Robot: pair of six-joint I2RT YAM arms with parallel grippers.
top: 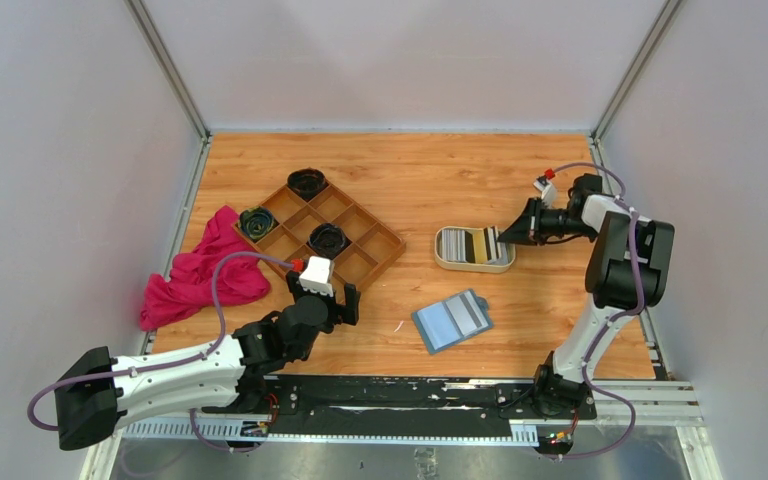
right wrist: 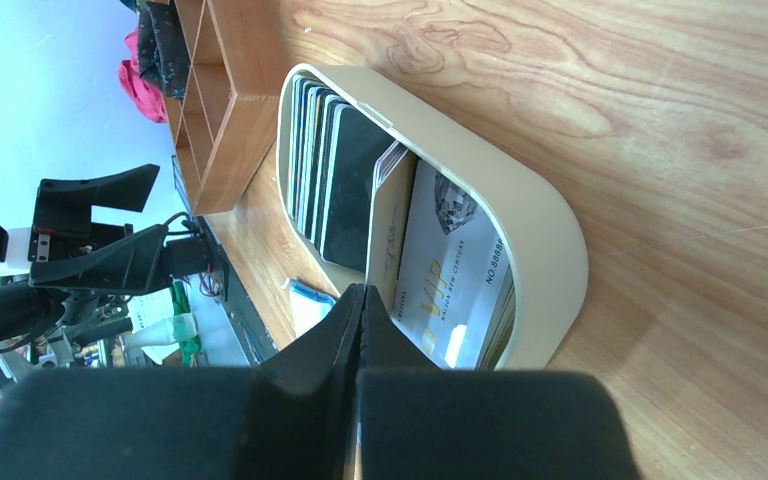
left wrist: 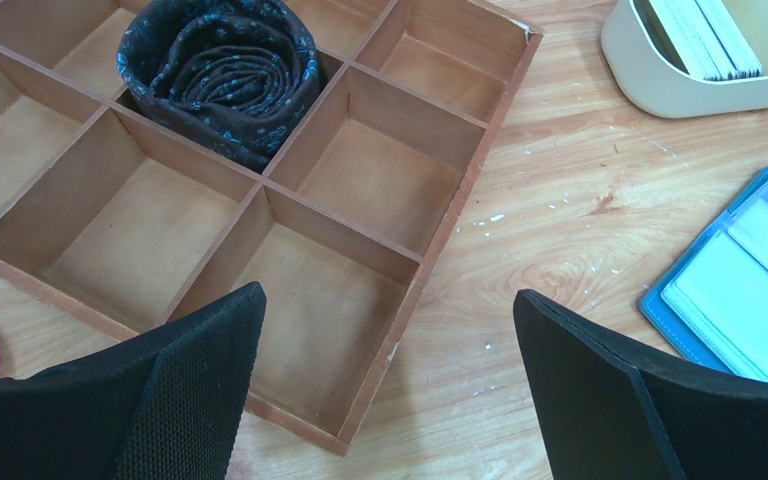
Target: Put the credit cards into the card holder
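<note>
Several credit cards (right wrist: 450, 275) stand on edge inside the cream oval box (right wrist: 535, 230), some dark, one pale with "VIP" on it. My right gripper is closed on the edge of a tan card; its tips are at the box's near side, by a leaning group of cards. From above, that right gripper (top: 506, 238) reaches over the right end of the box. The blue card holder (top: 452, 320) lies spread open on the table, in front of the box. My left gripper is open and empty, above the front corner of a wooden tray.
The divided wooden tray (top: 375, 245) stands at left with dark rolled cloths (top: 328, 240) in some compartments. Pink cloth (top: 210, 270) lies beside it. The table behind the box is clear, as is the strip between tray and holder.
</note>
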